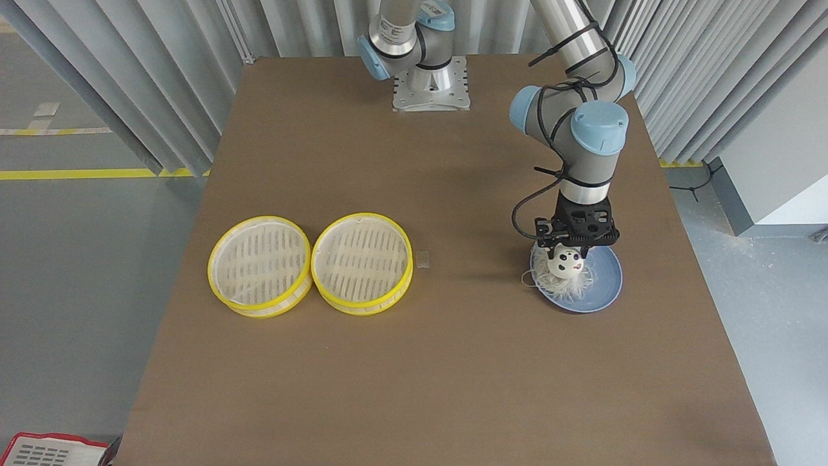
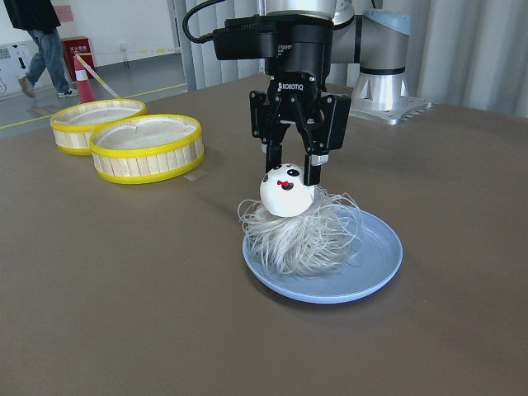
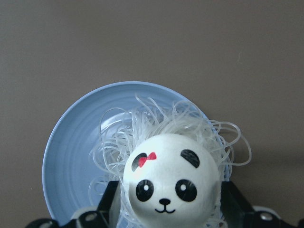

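Observation:
A white panda-faced ball (image 1: 566, 264) (image 2: 285, 191) (image 3: 171, 187) sits on a nest of translucent strands (image 2: 293, 243) (image 3: 142, 123) in a blue plate (image 1: 601, 291) (image 2: 371, 276) (image 3: 71, 156). My black gripper (image 1: 565, 247) (image 2: 293, 165) is right over the ball, its fingers on either side of it. The frames do not make clear whether the fingers press on the ball or only surround it.
Two round trays with yellow rims (image 1: 361, 256) (image 1: 260, 260) stand left of the plate in the front view. The base of my own arm (image 1: 431, 85) is at the back of the table. The table's foreground is clear.

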